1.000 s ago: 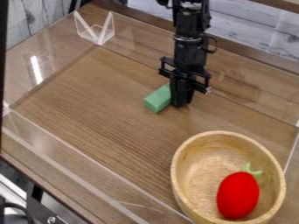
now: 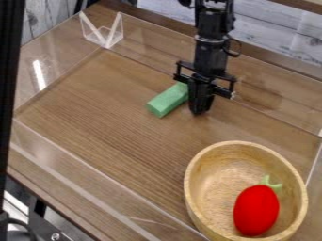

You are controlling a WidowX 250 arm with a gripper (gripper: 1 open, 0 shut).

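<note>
My dark gripper (image 2: 199, 105) reaches down from the top centre onto the wooden table, its tip low at the right end of a green block (image 2: 168, 101). The block lies flat and slanted, partly hidden by the gripper at that end. The fingers are too dark and small to show clearly whether they are open or shut.
A wooden bowl (image 2: 202, 195) at the lower right holds a red object (image 2: 255, 209) with a green top. A clear plastic item (image 2: 104, 30) stands at the back left. The left and middle of the table (image 2: 94, 122) are bare.
My gripper has shifted slightly right and back, and more of the green block now shows. The block lies a little further left than a second ago.
</note>
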